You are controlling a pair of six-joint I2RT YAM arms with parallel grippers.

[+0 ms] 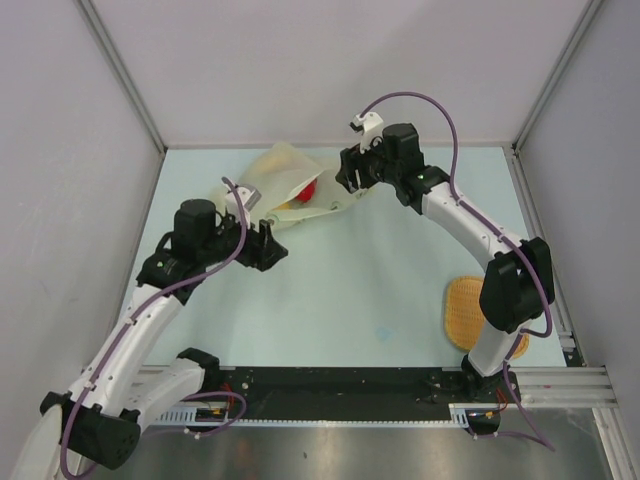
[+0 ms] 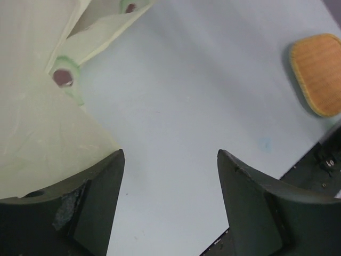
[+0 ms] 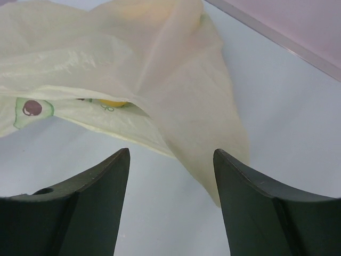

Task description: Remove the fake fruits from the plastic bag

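Note:
A translucent pale plastic bag (image 1: 282, 168) lies at the back middle of the table, with a red fruit (image 1: 306, 191) showing inside it and a yellow one (image 3: 113, 103) partly showing under the film. My left gripper (image 1: 257, 232) stands open at the bag's front left; in its wrist view the bag's film is beside the left finger. My right gripper (image 1: 356, 168) is above the bag's right end, fingers apart with nothing seen between them; in its wrist view the film lies below and beyond the tips.
An orange-brown board (image 1: 463, 312) lies at the front right of the table. The middle and front of the white table (image 1: 360, 290) are otherwise clear. Metal rails and walls bound the table at the back and sides.

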